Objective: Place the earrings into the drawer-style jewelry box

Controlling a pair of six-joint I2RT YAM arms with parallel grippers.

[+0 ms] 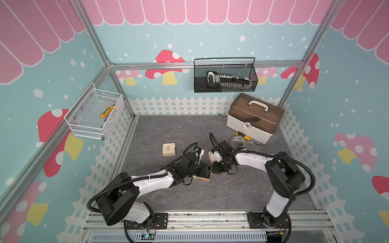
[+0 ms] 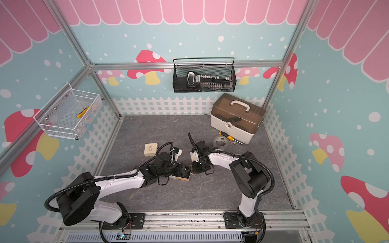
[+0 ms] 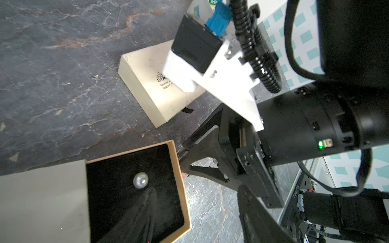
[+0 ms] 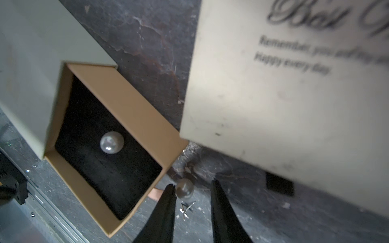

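An open drawer box with black lining holds one pearl earring. A second pearl earring lies on the table just outside the drawer's rim, between my right gripper's open fingertips. My left gripper stands open over the drawer, nothing visible between its fingers. A cream box with printed lettering lies beside the drawer.
Another small cream box sits to the left. A toolbox, a tape roll and a screwdriver are at the back right. The back middle of the table is clear.
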